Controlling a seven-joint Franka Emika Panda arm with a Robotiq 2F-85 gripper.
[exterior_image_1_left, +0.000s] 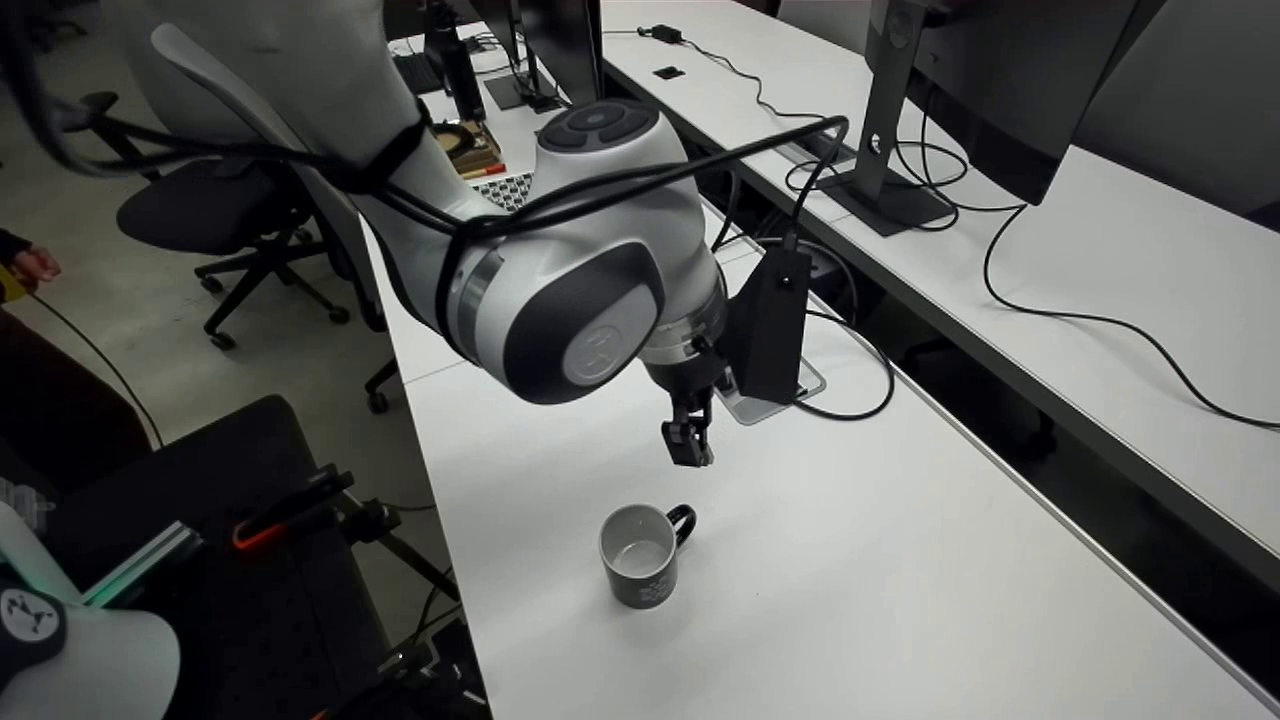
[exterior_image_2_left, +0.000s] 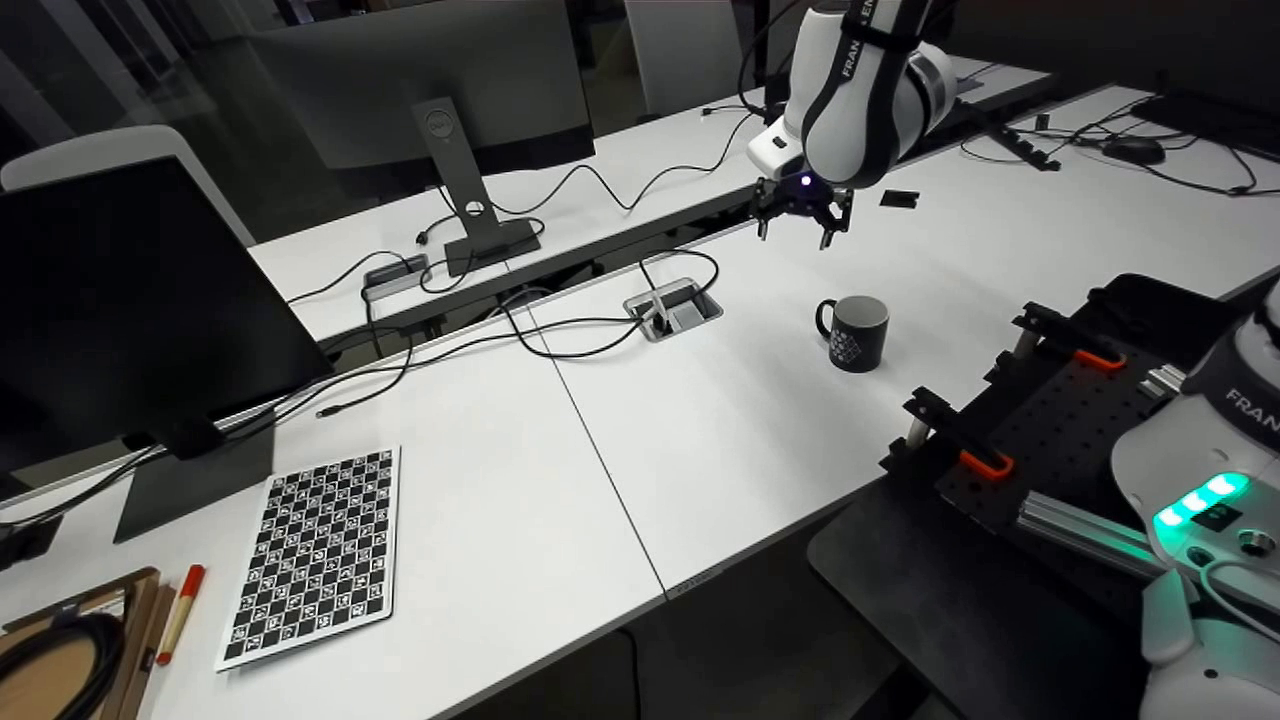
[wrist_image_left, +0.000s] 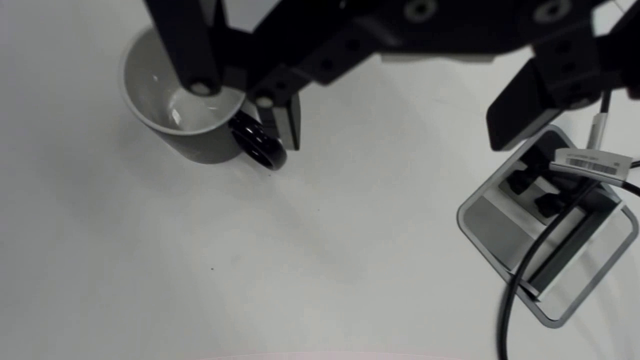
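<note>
A dark grey mug (exterior_image_1_left: 642, 588) with a pale inside and a black handle (exterior_image_1_left: 684, 523) stands upright on the white table. In the second exterior view the mug (exterior_image_2_left: 859, 336) shows a pale pattern on its side. My gripper (exterior_image_1_left: 687, 446) hangs above the table, apart from the mug and on its handle side. Seen from the wrist, the gripper is open, its pads wide apart with only tabletop visible between them. One finger covers part of the mug (wrist_image_left: 204, 144), close beside the handle in that view.
A cable box (exterior_image_2_left: 674, 310) is set into the table, with black cables around it. Monitors stand farther off, and a checkered board (exterior_image_2_left: 318, 552) lies on the table. Clamps (exterior_image_2_left: 984, 462) line the dark mount near the table's edge. Tabletop around the mug is clear.
</note>
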